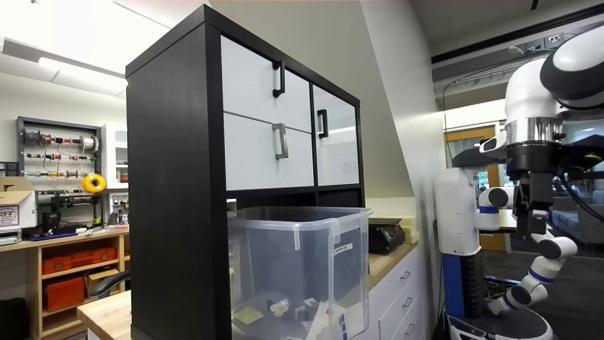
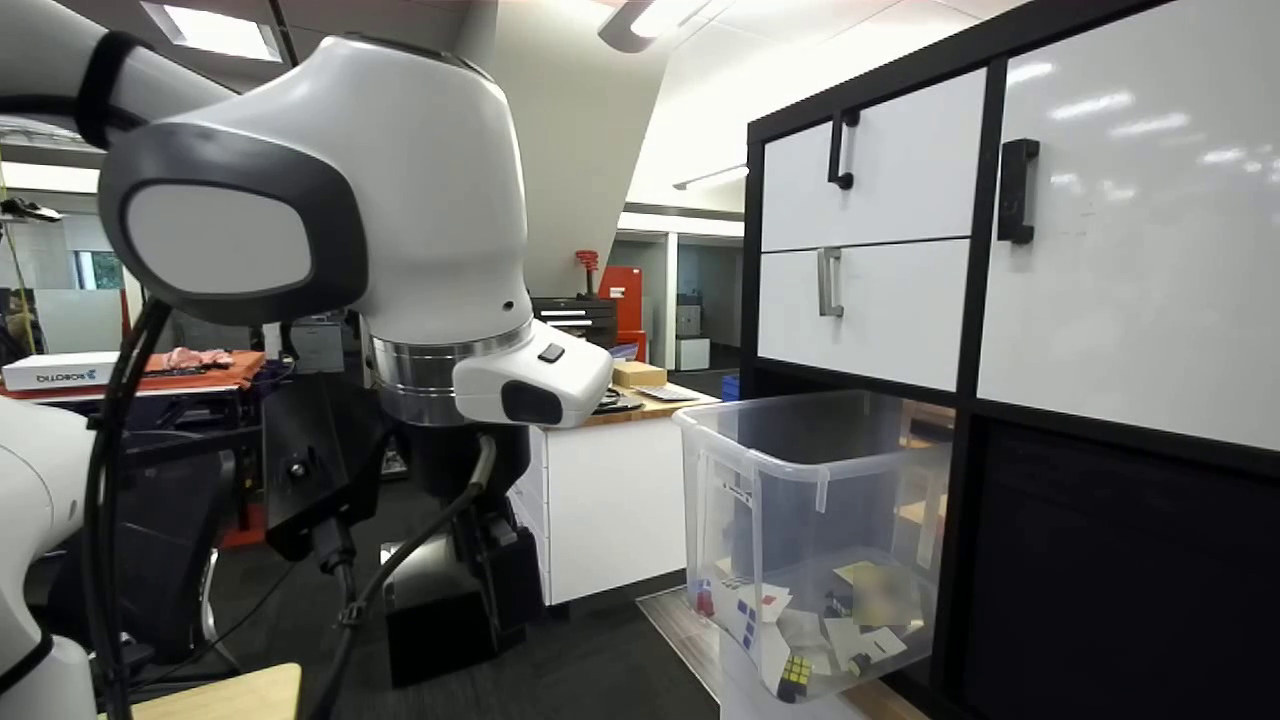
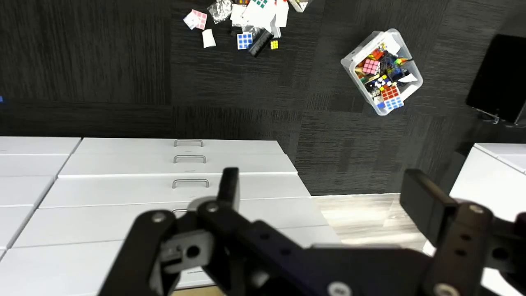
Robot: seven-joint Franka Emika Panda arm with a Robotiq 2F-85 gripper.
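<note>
My gripper is open in the wrist view, its two fingers wide apart with nothing between them. In exterior view 1 the gripper (image 1: 531, 224) hangs pointing down at the far right, well clear of the cabinet. A black-framed cabinet (image 1: 170, 170) with white fronts has a grey handle (image 1: 281, 141) on its lower left drawer and black handles on the other fronts; all fronts look closed. Against it stands a clear plastic bin (image 2: 768, 462), holding papers and a small cube (image 2: 795, 674). The gripper in exterior view 2 is partly hidden behind cables and the arm.
Below, the wrist view shows a dark floor, a small bin (image 3: 351, 61) of puzzle cubes, and loose cubes and cards (image 3: 256, 37). White drawers (image 3: 148, 190) stand beside the gripper. A counter (image 2: 624, 480) is behind the arm. The space between arm and cabinet is partly taken up by the bin.
</note>
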